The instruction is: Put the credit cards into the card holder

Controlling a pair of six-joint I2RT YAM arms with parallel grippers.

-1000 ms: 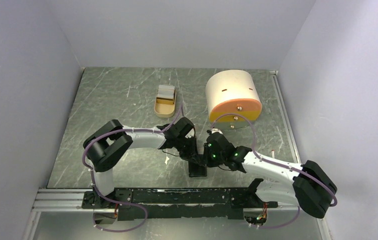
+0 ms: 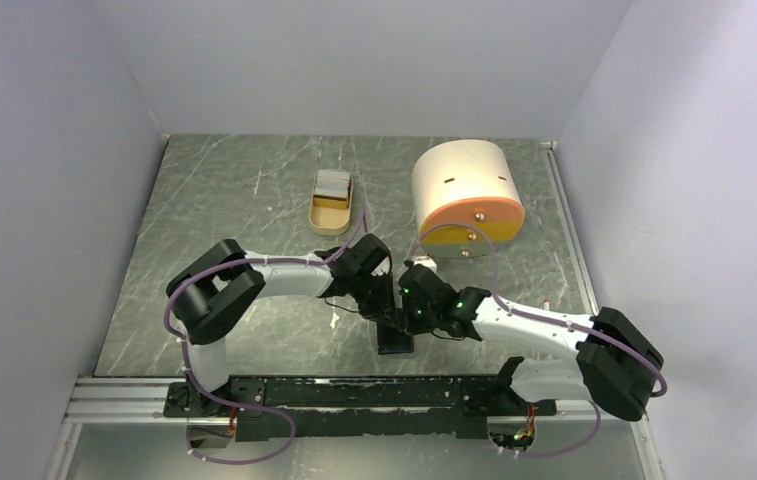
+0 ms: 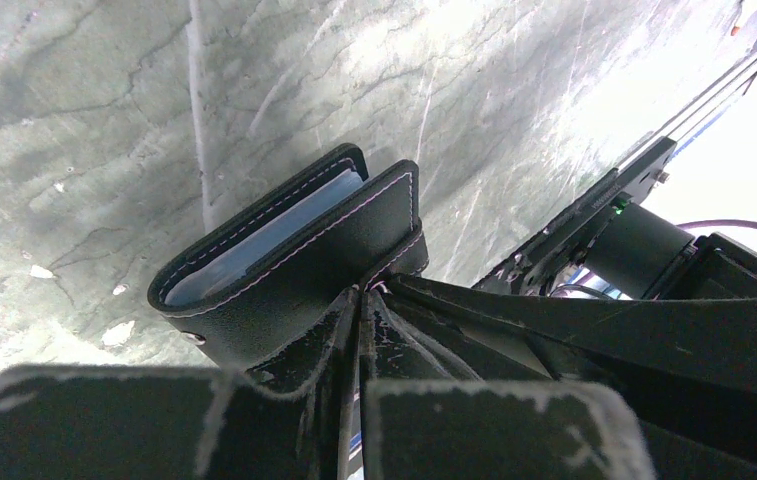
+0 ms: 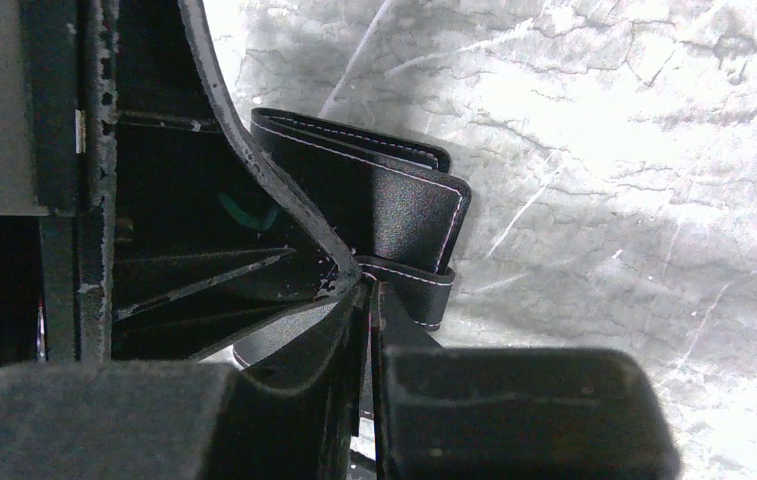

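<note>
The black leather card holder (image 2: 395, 343) lies near the table's front edge under both grippers; in the left wrist view its stitched body (image 3: 294, 250) shows clear sleeves inside, and in the right wrist view its strap (image 4: 414, 292) crosses the lower part. My left gripper is shut at the holder's strap side, pinching it. My right gripper is shut at the strap from the other side, with nothing clear between its fingers. A tan box (image 2: 330, 218) at the back holds a stack of pale cards (image 2: 333, 182).
A cream rounded cabinet (image 2: 467, 185) with coloured drawers stands at the back right. Grey walls bound three sides of the marble table (image 2: 214, 180). The left and back-left areas are clear.
My right arm has shifted slightly up and left toward the card holder. The left arm and the tan box have not visibly moved.
</note>
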